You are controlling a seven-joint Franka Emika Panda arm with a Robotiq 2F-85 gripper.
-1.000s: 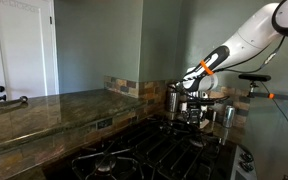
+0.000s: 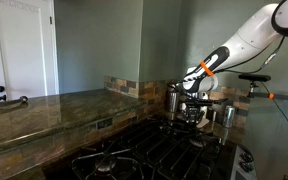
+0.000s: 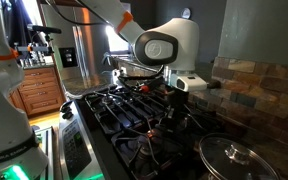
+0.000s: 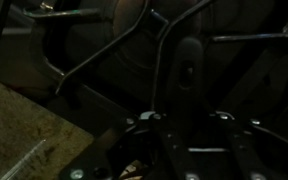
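Note:
My gripper is low over the gas stove in the wrist view, its dark fingers closed in toward each other. Between them runs a dark, long, handle-like piece [image 4: 189, 75] with a small hole near its middle; the gripper appears shut on it, though the picture is very dark. Beneath lie the black burner grates [image 4: 109, 48]. In the first exterior view the gripper [image 2: 196, 126] points down at the right side of the stove. From the second exterior view, the dark gripper [image 3: 171, 118] hangs over the grates, and what it holds is hard to make out.
A glass lid [image 3: 236, 157] with a metal rim lies at the stove's near right. Metal containers [image 2: 174, 100] stand by the tiled back wall. A stone counter [image 2: 59, 115] borders the stove on the left.
Compared with about a second ago the arm shows almost no movement; the gripper is still low over the same part of the stove.

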